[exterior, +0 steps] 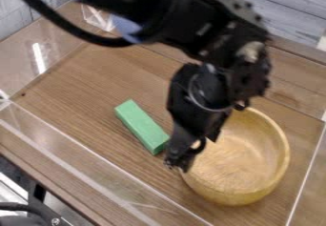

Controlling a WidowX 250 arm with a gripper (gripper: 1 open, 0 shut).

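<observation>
A dark gripper (181, 152) reaches down from the top over the left rim of a yellow bowl (242, 177), its fingers beside a green block (141, 126) that lies on the wooden table just left of the bowl. The gripper appears open; whether anything is between its fingers is hard to see.
The wooden table (76, 96) has free room at the left. A clear tape-like strip crosses its front edge. The dark arm covers much of the upper middle, and a wall stands at the back.
</observation>
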